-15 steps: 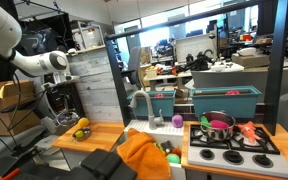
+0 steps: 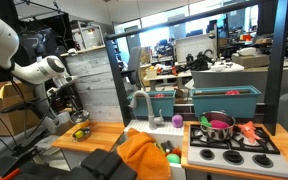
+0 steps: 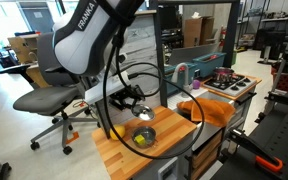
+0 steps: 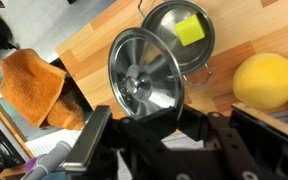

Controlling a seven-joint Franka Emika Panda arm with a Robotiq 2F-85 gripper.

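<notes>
In the wrist view, a shiny round metal lid (image 4: 134,65) stands tilted at my fingertips, its near rim meeting the shut gripper. Exterior view 2 shows the lid (image 3: 151,110) raised above the counter, below my gripper (image 3: 134,106). A small steel pot (image 4: 208,58) with wire handles sits beside and partly behind the lid. Inside it lies a yellow-green block (image 4: 190,29). A round yellow object (image 4: 266,80) rests on the wood near the pot. Exactly how the fingers grip the rim is hard to make out.
An orange towel (image 2: 142,154) lies by the sink faucet (image 2: 142,105). Further right, a larger pot (image 2: 217,125) stands on the stove (image 2: 239,150). Bare wooden counter (image 2: 106,133) extends between the small pot and the sink.
The arm has come lower and a little to the right, bringing the gripper closer over the small pot. The towel and stove items have stayed in place.
</notes>
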